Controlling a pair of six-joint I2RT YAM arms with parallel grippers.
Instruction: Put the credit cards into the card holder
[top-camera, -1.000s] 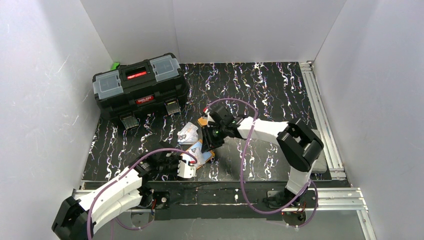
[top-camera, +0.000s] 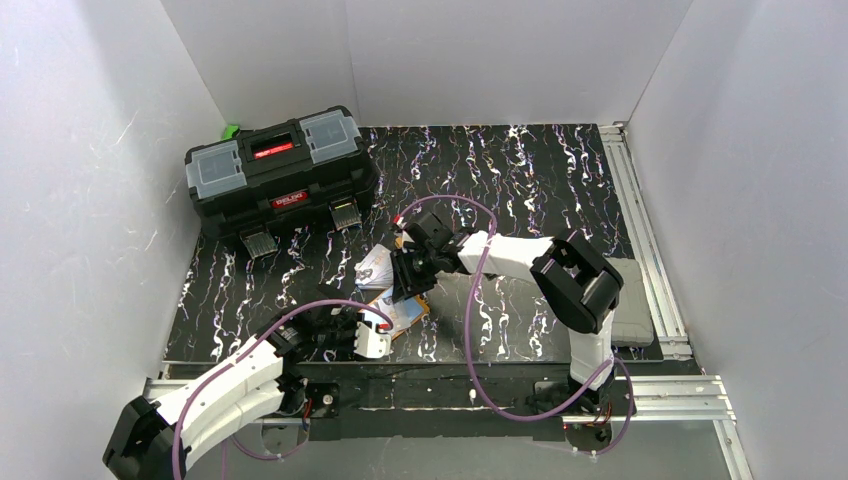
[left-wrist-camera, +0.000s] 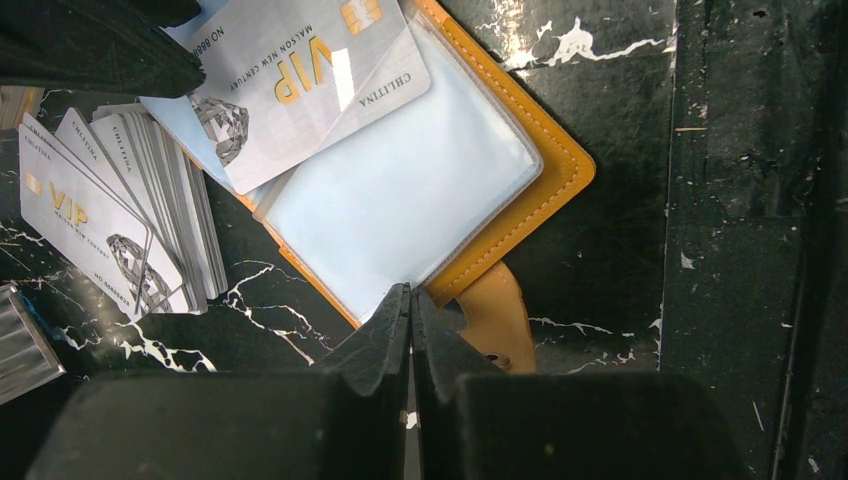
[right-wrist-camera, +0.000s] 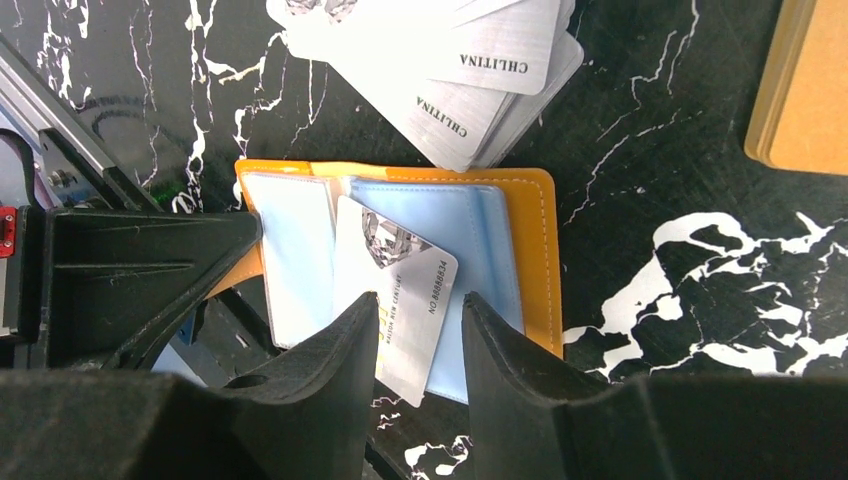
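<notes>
The orange card holder (left-wrist-camera: 545, 190) lies open on the table, its pale clear sleeves showing. A silver VIP card (left-wrist-camera: 300, 85) lies slanted across a sleeve; one corner seems to be under the clear film. My left gripper is shut with its tips at the holder's near corner; whether a thin sleeve edge is between them cannot be made out. Just above the card, my right gripper stands part open, its fingers apart and not closed on it. Beside the holder sits a fanned stack of more silver cards (left-wrist-camera: 130, 210).
An orange item (right-wrist-camera: 805, 95) lies at the right edge of the right wrist view. The black toolbox (top-camera: 280, 175) fills the back left. A grey pad (top-camera: 632, 305) lies at the right. The back right of the table is clear.
My right arm has shifted left, bringing its gripper further over the holder. The left arm and the holder have stayed put.
</notes>
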